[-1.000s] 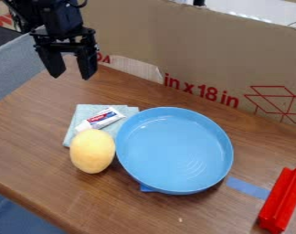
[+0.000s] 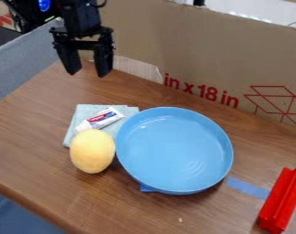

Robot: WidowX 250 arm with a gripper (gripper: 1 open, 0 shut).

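The black gripper point(image 2: 87, 60) hangs open above the back left of the wooden table, nothing between its fingers. Below it and toward the front, a toothpaste tube point(image 2: 101, 118) lies on a folded light-blue cloth point(image 2: 82, 113). A yellow, rounded object point(image 2: 92, 154) rests in front of the cloth, beside a blue plate point(image 2: 175, 149) in the middle right of the table. A red elongated block point(image 2: 280, 200) lies at the right front.
A cardboard box point(image 2: 212, 64) stands along the back as a wall. Blue tape point(image 2: 248, 189) is on the table right of the plate. Bare wood point(image 2: 41, 137) is free at the left.
The gripper has shifted slightly to the right over the last second. The objects on the table are unchanged.
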